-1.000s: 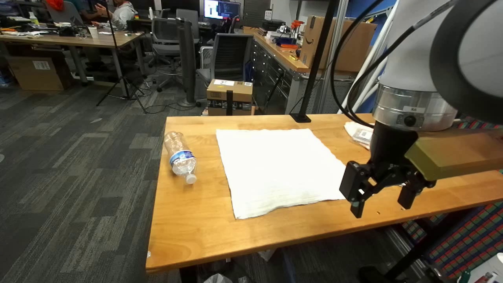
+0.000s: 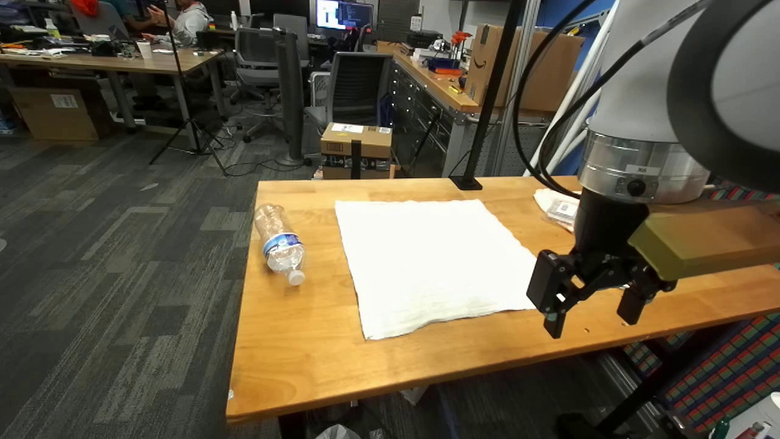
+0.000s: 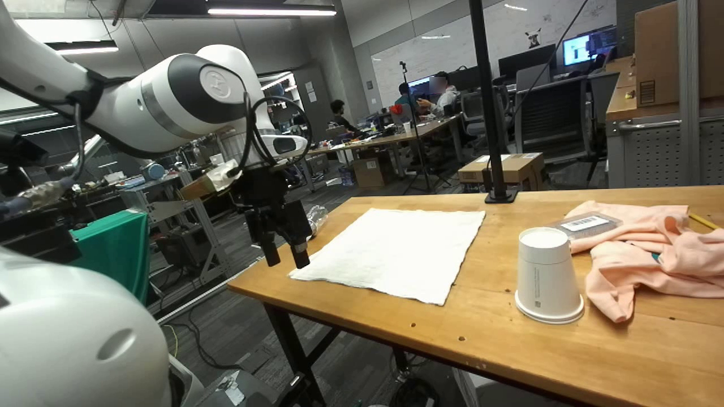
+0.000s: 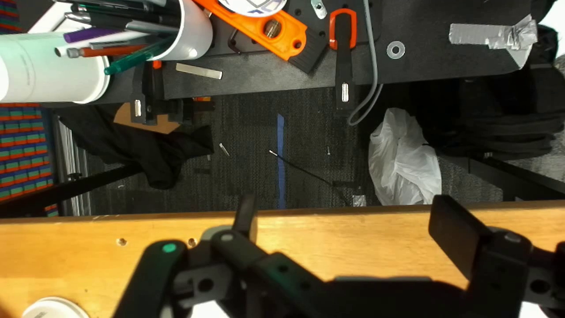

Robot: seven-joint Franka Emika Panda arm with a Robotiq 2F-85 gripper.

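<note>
My gripper [image 2: 590, 328] hangs above the near edge of the wooden table, its fingers spread wide and nothing between them. In the wrist view the open gripper has table edge, floor and a dark shelf in sight beyond its fingers. A white cloth [image 2: 439, 263] lies flat in the middle of the table. Off to the cloth's left, a clear plastic bottle [image 2: 283, 249] with a blue label rests on its side. In exterior view 2 a white paper cup [image 3: 544, 278] stands upside down beside a rumpled peach cloth [image 3: 645, 251].
A clear packet [image 3: 587, 224] with a label lies against the peach cloth. The black post [image 3: 485, 102] rises from the table's far edge. Beyond the near edge, the wrist view shows a dark shelf [image 4: 413, 69] with pens and tools. Bare wood surrounds the white cloth.
</note>
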